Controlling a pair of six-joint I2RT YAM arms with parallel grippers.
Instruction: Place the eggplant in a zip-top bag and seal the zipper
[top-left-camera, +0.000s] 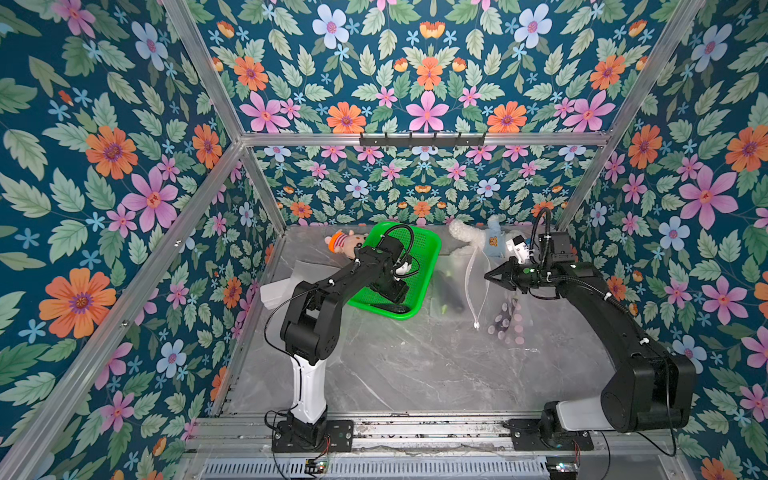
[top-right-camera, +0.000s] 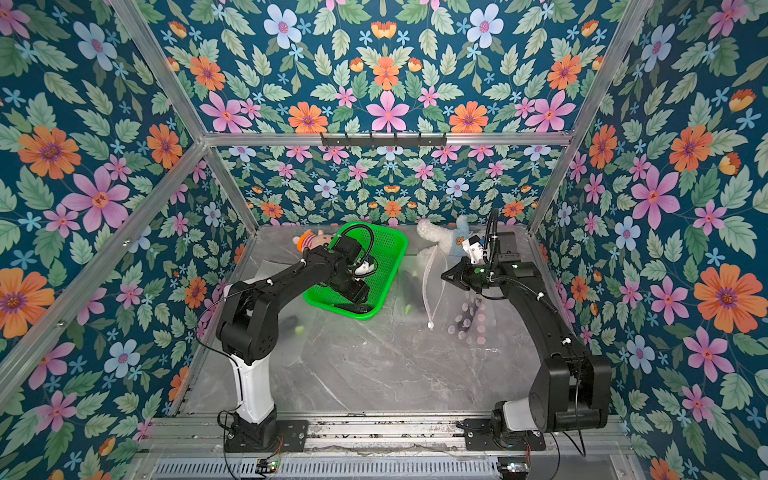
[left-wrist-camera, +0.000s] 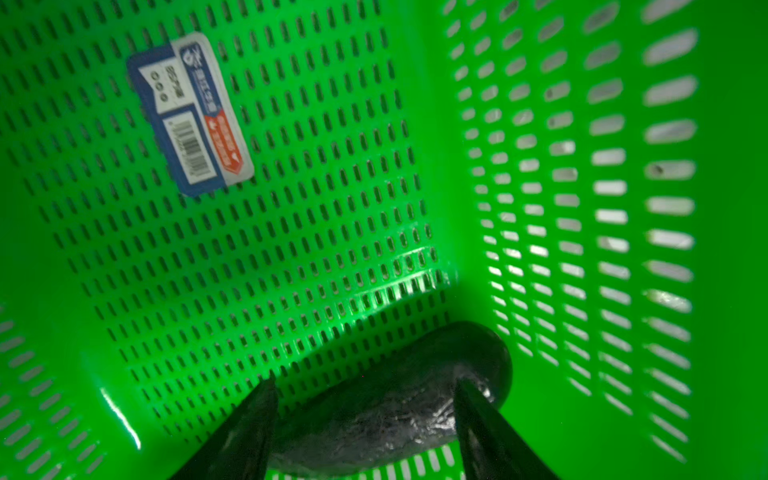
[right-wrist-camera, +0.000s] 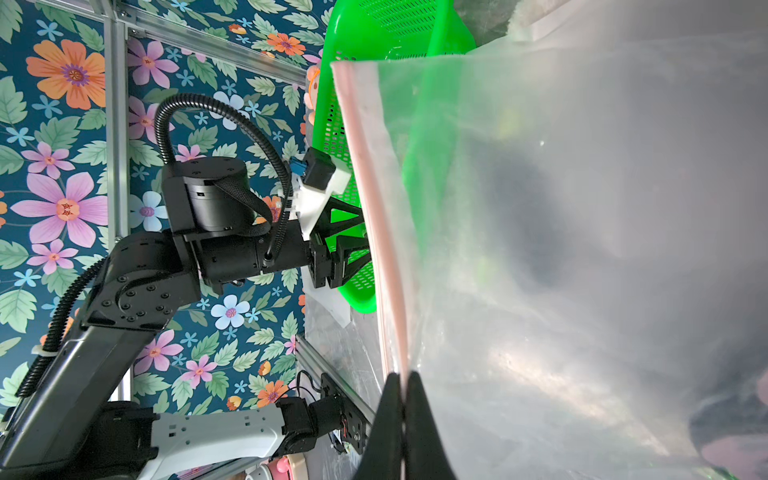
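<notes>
The dark eggplant lies along one end inside the green basket. My left gripper is down in the basket over it, fingers apart on either side, with no grip showing. The translucent zip top bag stands right of the basket, its white zipper strip running down to a slider. My right gripper is shut on the bag's top edge and holds it up, as the right wrist view shows.
An orange-hatted doll lies left of the basket, pale plush toys at the back. Translucent sheets lie at the left; the front middle of the table is bare.
</notes>
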